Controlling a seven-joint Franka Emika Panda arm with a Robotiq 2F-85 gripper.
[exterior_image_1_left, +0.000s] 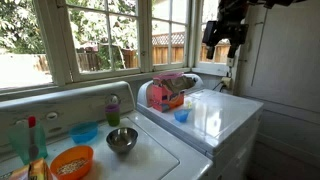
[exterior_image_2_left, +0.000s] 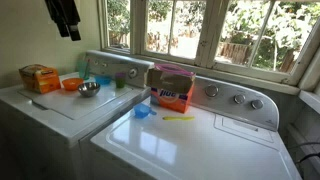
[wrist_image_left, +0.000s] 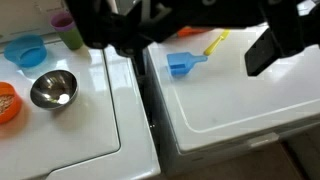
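My gripper is open, with no object between its fingers, high above the two white machines. In the first exterior view the gripper (exterior_image_1_left: 222, 48) hangs at the upper right; in the second, its dark body (exterior_image_2_left: 66, 18) shows at the upper left. A blue scoop (wrist_image_left: 186, 64) with a handle lies on one machine, well below the fingers, beside a yellow utensil (wrist_image_left: 216, 43). A metal bowl (wrist_image_left: 54, 90), an orange bowl (wrist_image_left: 8, 103) with small pieces inside, a blue bowl (wrist_image_left: 26, 50) and a purple-and-green cup (wrist_image_left: 66, 30) stand on the other machine.
An orange detergent box (exterior_image_2_left: 173, 88) stands against the back panel, behind the scoop. At the other machine's far side sit an orange package (exterior_image_2_left: 40, 78) and a green bottle (exterior_image_1_left: 34, 136). A gap (wrist_image_left: 160, 118) divides the machines. The scoop's machine top (exterior_image_2_left: 215, 150) is largely clear.
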